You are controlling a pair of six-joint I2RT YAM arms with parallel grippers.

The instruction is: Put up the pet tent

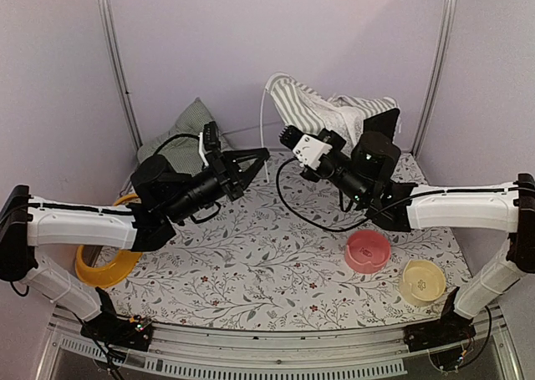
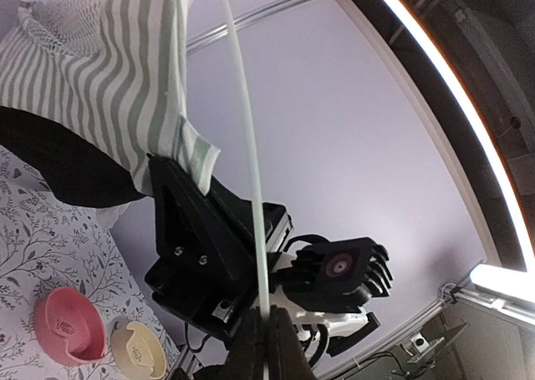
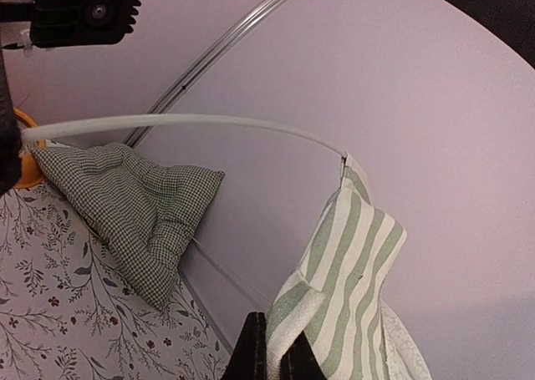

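A thin white pole [image 2: 248, 134] passes down between the fingers of my left gripper [image 1: 266, 154], which is shut on it near its lower end. From there the pole bends up and enters the edge of the striped tent cloth [image 1: 297, 104]. My right gripper is shut on a fold of this green-and-white striped fabric [image 3: 347, 271]. The cloth hangs in the air at the back right, with a mesh part [image 2: 79, 25] and a dark panel [image 2: 63, 159] showing in the left wrist view. In the top view the right fingertips are hidden behind the wrist.
A green checked cushion [image 1: 185, 138] leans at the back left. On the left lies a yellow-orange ring-shaped object [image 1: 109, 271]. A pink bowl [image 1: 368, 251] and a cream bowl [image 1: 422, 282] stand at the front right. The middle of the floral mat [image 1: 251, 271] is clear.
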